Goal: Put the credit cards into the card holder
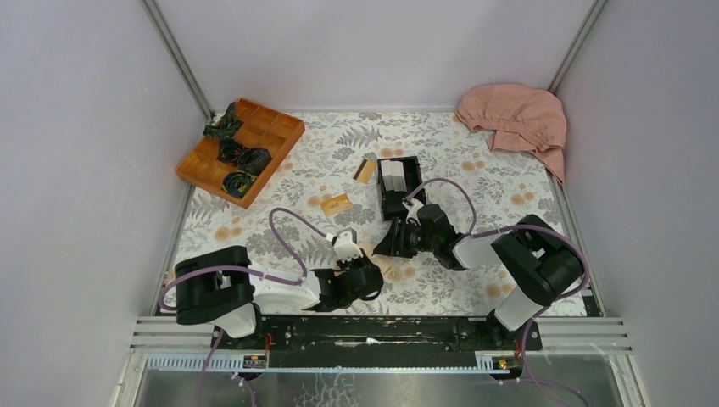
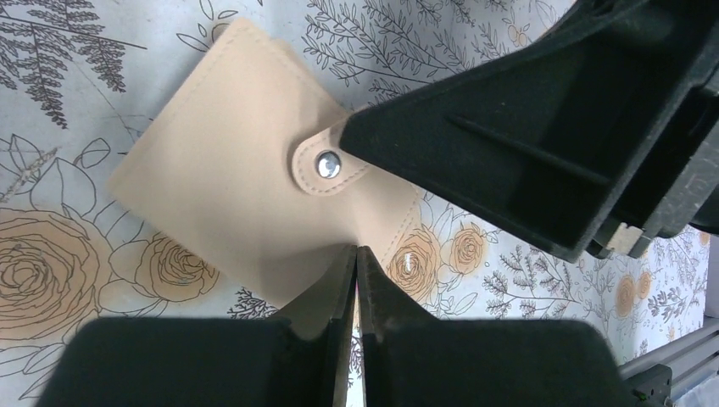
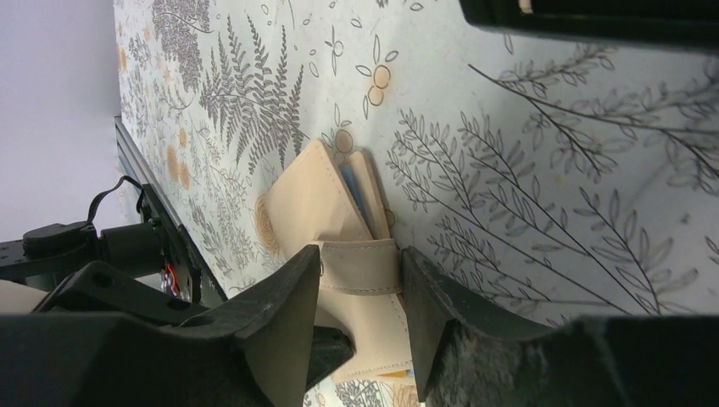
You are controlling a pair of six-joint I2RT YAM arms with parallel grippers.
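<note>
The beige card holder (image 2: 229, 161) lies on the patterned cloth, its strap (image 2: 309, 161) with a silver snap across the face. My left gripper is shut on the lower edge of the holder. Over the strap, my right gripper stands part open, its fingers on either side of the strap (image 3: 360, 270); whether they press on it is unclear. Blue and orange slivers show at the holder's edges (image 3: 318, 199). An orange card (image 1: 336, 204) and a yellow card with a dark stripe (image 1: 365, 170) lie on the cloth farther back.
A black tray (image 1: 397, 203) with white pieces stands just behind the right gripper. An orange compartment box (image 1: 292, 129) with dark bundles is at back left, a pink cloth (image 1: 517, 119) at back right. Both grippers are close together; the cloth's right side is clear except for the pink cloth at the back.
</note>
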